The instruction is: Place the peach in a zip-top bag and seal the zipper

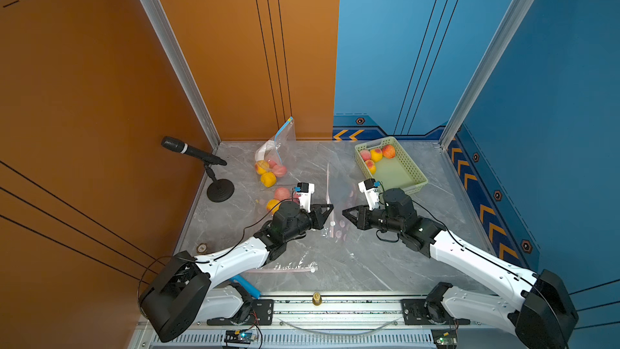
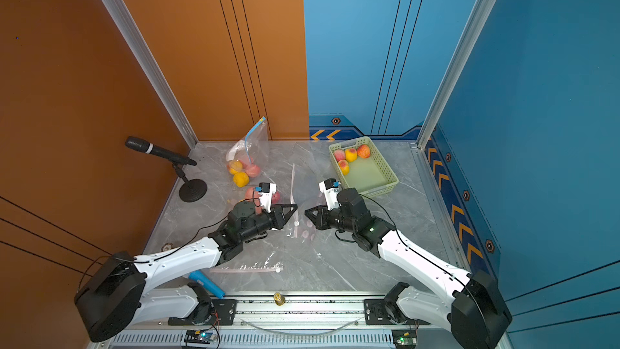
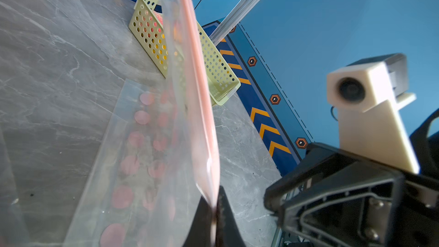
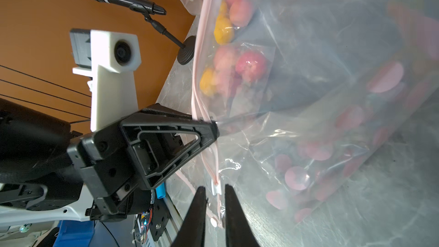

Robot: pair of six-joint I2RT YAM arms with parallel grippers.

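Note:
A clear zip top bag (image 4: 320, 109) with pink dots and a pink zipper strip (image 3: 201, 91) hangs between my two grippers; no fruit shows inside it. My left gripper is shut on the zipper edge, which passes between its fingertips. Facing it from the right, my right gripper is shut, and nothing shows gripped in the slim gap between its fingers. A white slider (image 4: 215, 186) sits on the strip in line with these fingertips. Several peaches (image 1: 376, 154) lie in the green basket (image 1: 410, 171) at the back right.
A filled fruit bag (image 1: 277, 158) stands at the back left, with another (image 4: 249, 71) in front of it, partly behind my left arm. A flat bag (image 1: 284, 268) lies near the front edge. The microphone stand (image 1: 220, 189) is at the left. Right-hand table space is clear.

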